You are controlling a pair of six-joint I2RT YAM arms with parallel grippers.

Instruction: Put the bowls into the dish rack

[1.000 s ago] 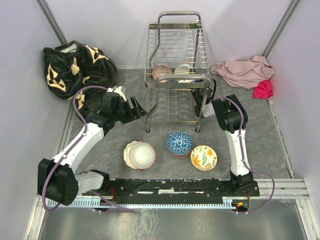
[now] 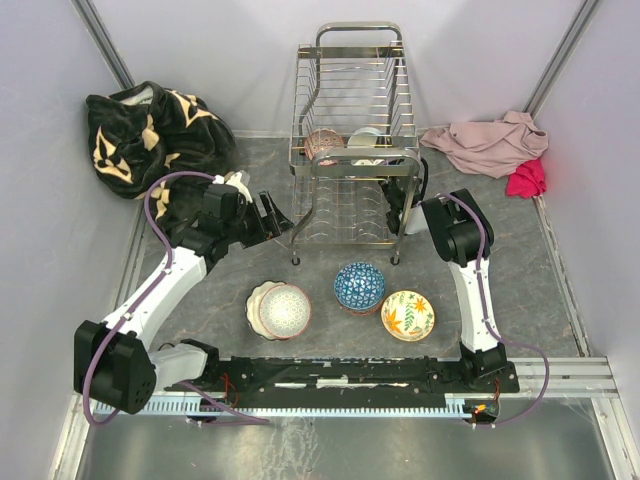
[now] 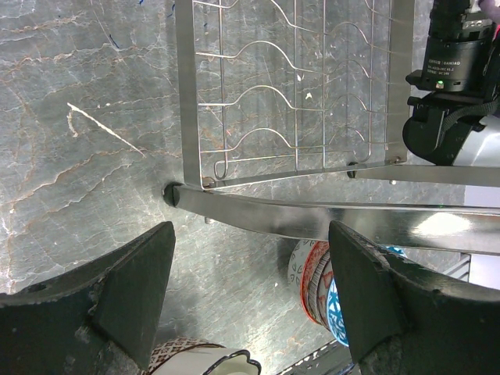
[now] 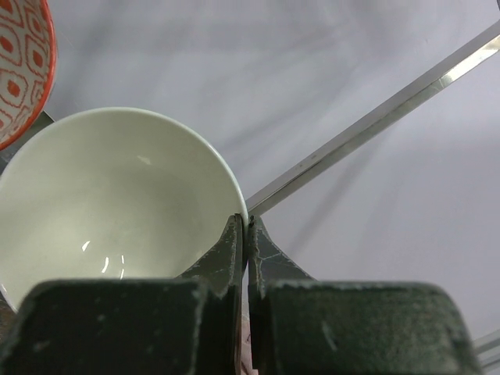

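A two-tier metal dish rack stands at the back, with a red-patterned bowl and a white bowl inside. My left gripper is open beside the rack's left, empty between its fingers. My right gripper is shut at the white bowl's rim; whether the rim is between the fingertips I cannot tell. In the top view it is partly hidden by the rack's right side. On the counter in front sit stacked pale bowls, stacked blue-patterned bowls and a floral bowl.
A dark patterned blanket lies back left, pink cloths back right. Bare counter shows right of my right arm. Walls enclose the sides and back.
My right arm has shifted very slightly. The left arm, bowls and rack look unchanged.
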